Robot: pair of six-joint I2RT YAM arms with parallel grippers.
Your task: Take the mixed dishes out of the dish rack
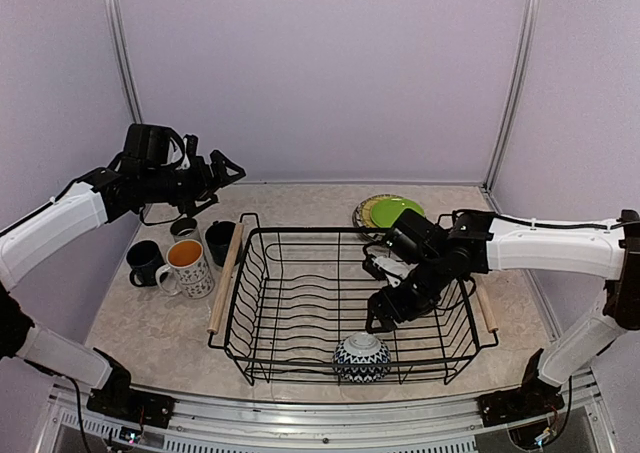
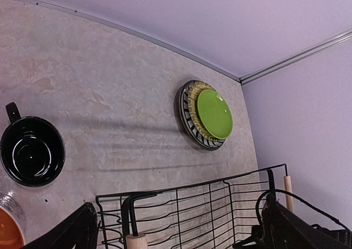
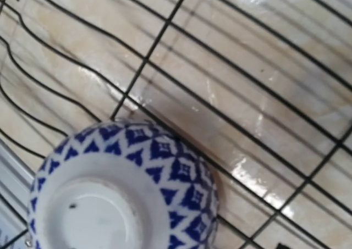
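A blue-and-white patterned bowl (image 1: 361, 358) lies upside down at the front of the black wire dish rack (image 1: 300, 231), its white foot upward. It fills the lower left of the right wrist view as well, where the bowl (image 3: 124, 166) has the rack's black wires around it. Just behind and right of it, above the rack, my right gripper (image 1: 374, 295) has its fingers apart and empty. My left gripper (image 1: 222, 186) is wide open and empty, raised over the back left counter. In the left wrist view its dark fingers (image 2: 71, 231) show at the lower edge.
Left of the rack several mugs stand together, including an orange-lined white mug (image 1: 198, 281) and a black mug (image 2: 34, 153). Stacked plates with a green plate (image 2: 215, 114) on top lie behind the rack. Counter space between mugs and plates is clear.
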